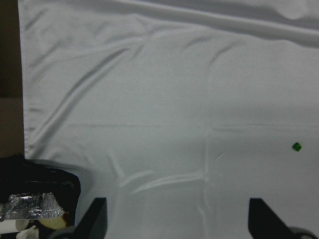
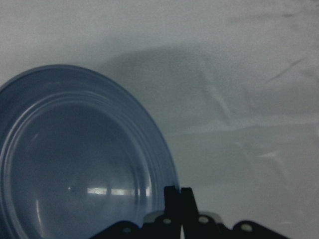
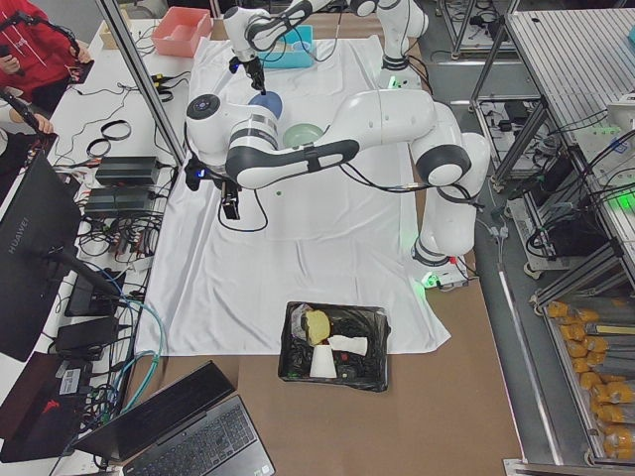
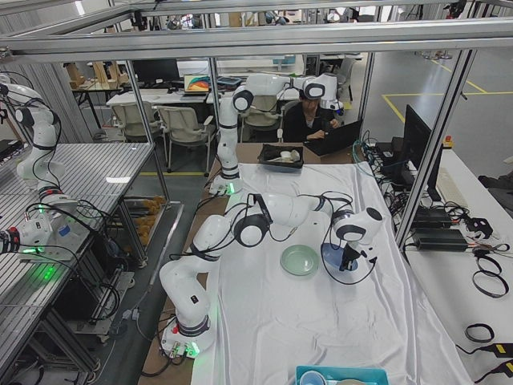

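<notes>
The blue plate (image 2: 75,149) fills the lower left of the right wrist view. My right gripper is shut at its right rim, apparently pinching it. In the camera right view that plate (image 4: 335,255) is beside a green plate (image 4: 299,260), partly behind the arm. My left gripper is open over bare white cloth (image 1: 164,99), nothing between its fingers; in the camera left view it hangs at the cloth's left side.
A black bin (image 3: 298,362) with food-like items and packaging sits at the cloth's edge. A teal tray (image 4: 345,374) holds dishes at the opposite end. A laptop (image 3: 198,446) and monitor stand beside the workspace. The cloth's middle is mostly clear.
</notes>
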